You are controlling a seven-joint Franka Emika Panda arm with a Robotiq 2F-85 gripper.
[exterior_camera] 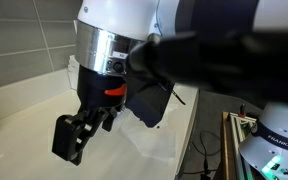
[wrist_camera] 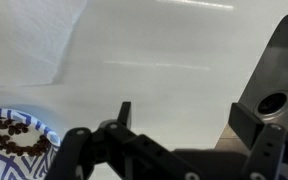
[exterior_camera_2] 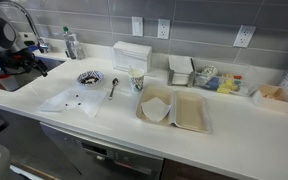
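Note:
My gripper hangs over a bare stretch of white counter (wrist_camera: 159, 60), its two fingers wide apart and nothing between them. At the lower left of the wrist view, a blue-and-white patterned bowl (wrist_camera: 46, 160) holds small dark brown pieces. A white sheet (wrist_camera: 29, 40), paper or cloth, lies flat beyond the bowl. In exterior view 2, the gripper (exterior_camera_2: 42, 68) is at the far left, to the left of the bowl (exterior_camera_2: 90, 77). The arm covers much of exterior view 1.
A metal sink (wrist_camera: 284, 75) borders the counter at the right of the wrist view. In exterior view 2, a spoon (exterior_camera_2: 114, 86), a patterned cup (exterior_camera_2: 137, 78), beige trays (exterior_camera_2: 192, 112) and a white box (exterior_camera_2: 133, 55) stand farther right. The counter's right front is clear.

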